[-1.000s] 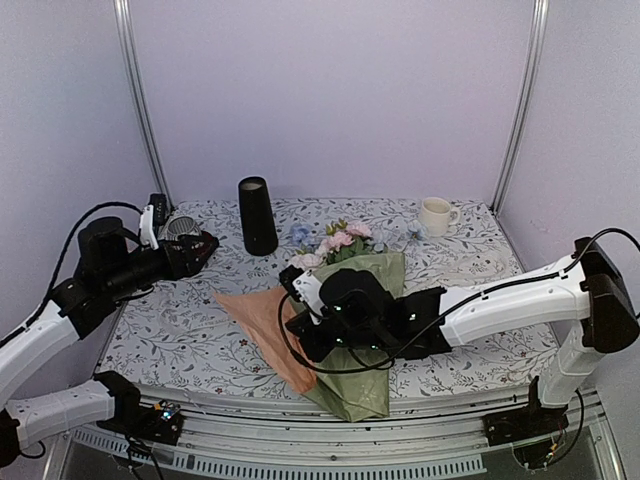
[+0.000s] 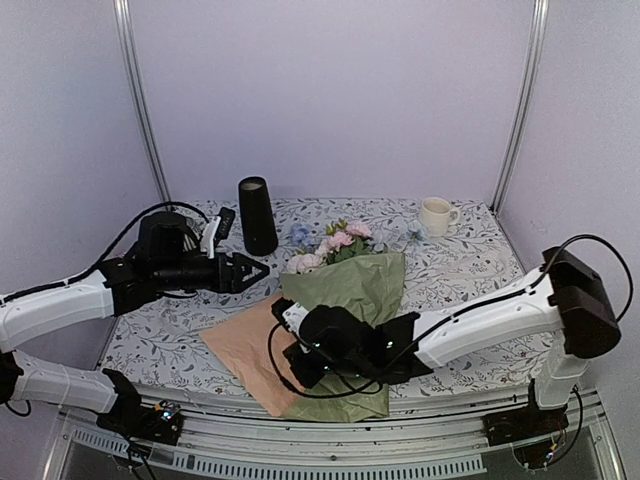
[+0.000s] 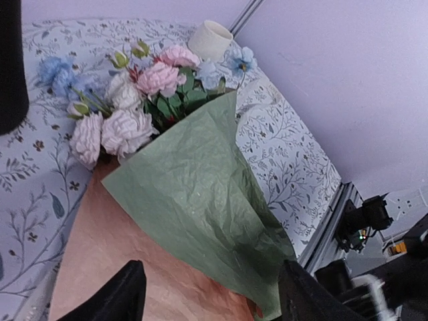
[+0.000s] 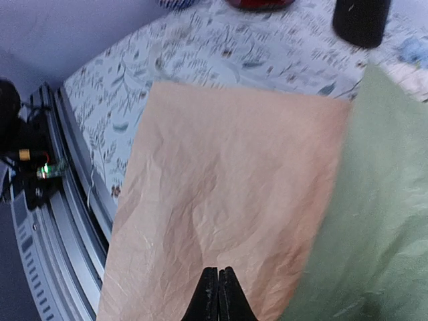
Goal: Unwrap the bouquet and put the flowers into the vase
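The bouquet of pink, white and blue flowers lies on the table, its stems covered by green wrapping paper with a peach side spread out to the left. A tall dark vase stands upright behind it on the left. My left gripper hangs left of the bouquet, its fingers apart with nothing held between them. Over the paper's lower part is my right gripper; its fingertips meet in the right wrist view, with nothing visible between them.
A white mug stands at the back right. Partly hidden behind the left arm is a round object. The patterned tabletop is bare to the right of the bouquet.
My left gripper has come right and slightly forward, towards the bouquet, and opened. The peach paper has spread flatter to the left. The right arm moved toward the front.
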